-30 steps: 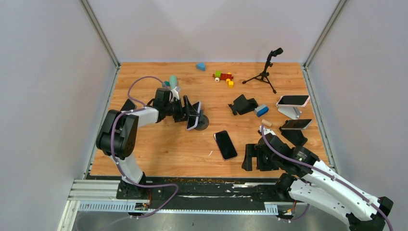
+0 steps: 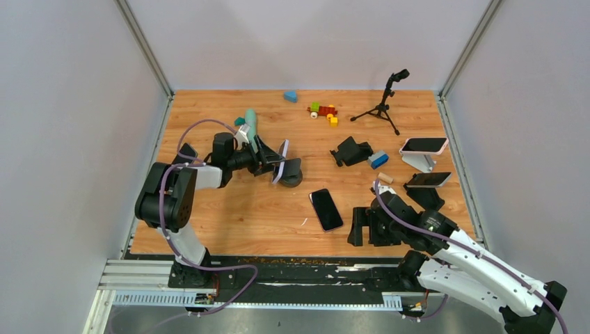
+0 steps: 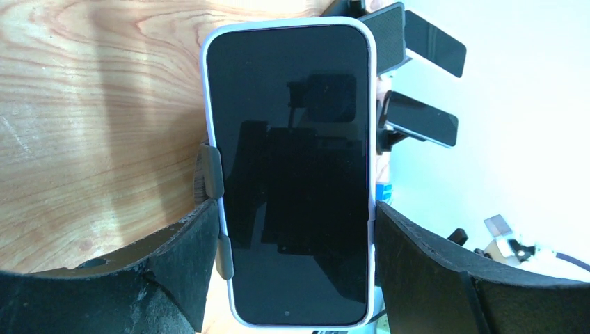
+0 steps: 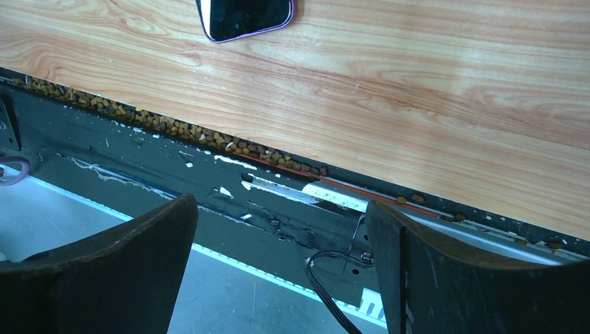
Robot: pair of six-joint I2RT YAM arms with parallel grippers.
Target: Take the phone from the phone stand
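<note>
A phone with a pale lilac edge [image 2: 280,161] leans on a dark round-based phone stand [image 2: 291,174], left of the table's middle. In the left wrist view the phone [image 3: 296,139] fills the centre with its black screen facing the camera. My left gripper is open wide, one finger beside each long edge of the phone; whether they touch it is hard to tell. Two small lip pads of the stand [image 3: 212,172] show on the phone's left edge. Over the front right, my right gripper [image 2: 357,226] hangs open and empty.
Another phone [image 2: 325,209] lies flat at the front middle. To the right, two more stands carry a pink-edged phone [image 2: 424,145] and a dark phone [image 2: 428,179]. A small tripod [image 2: 380,104] and toy bricks [image 2: 323,111] occupy the back.
My left gripper has shifted slightly left, its wrist now tilted differently. The phone and stand plate have turned, so the phone shows more edge-on from above. The right arm is almost still.
</note>
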